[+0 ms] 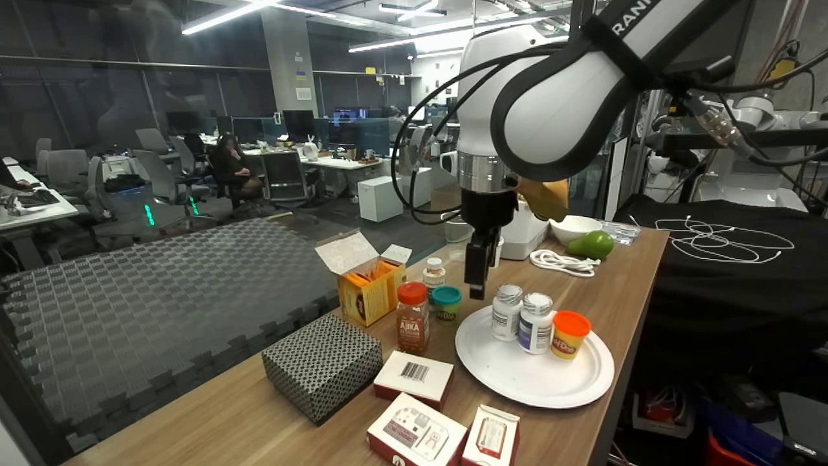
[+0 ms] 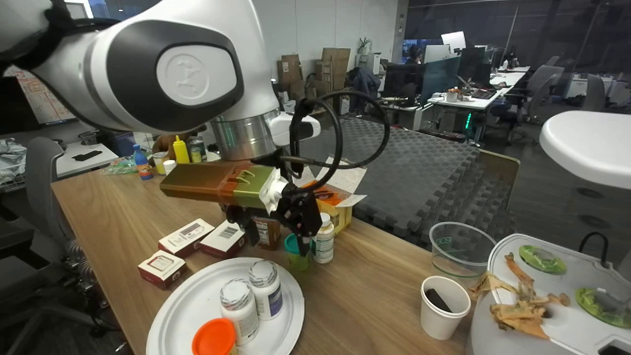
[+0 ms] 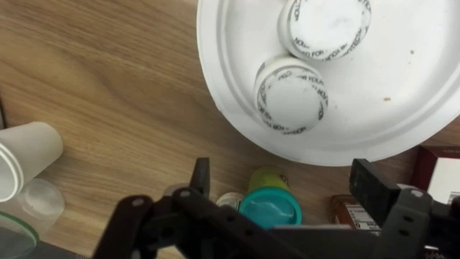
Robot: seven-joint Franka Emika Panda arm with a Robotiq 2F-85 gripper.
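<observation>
My gripper is open in the wrist view, with empty space between its spread fingers. Beyond the fingertips, on the table, stands a Play-Doh tub with a teal lid (image 3: 270, 208). The white plate (image 1: 497, 374) carries two white bottles, the nearer one (image 1: 506, 313) beside the blue-labelled one (image 1: 535, 325), and a yellow tub with an orange lid (image 1: 570, 334). In exterior view 1 the gripper hangs above the table just behind the plate's edge, apart from the bottles. A white-capped bottle (image 2: 324, 239) stands close to the teal-lidded tub.
Beside the tub stand a red-capped spice jar (image 1: 413, 318) and an open yellow box (image 1: 370, 287). A patterned box (image 1: 322, 365) and several small red-and-white boxes lie nearer. A paper cup (image 2: 443, 307) stands by a clear container (image 2: 460, 251); bare wood separates it from the plate.
</observation>
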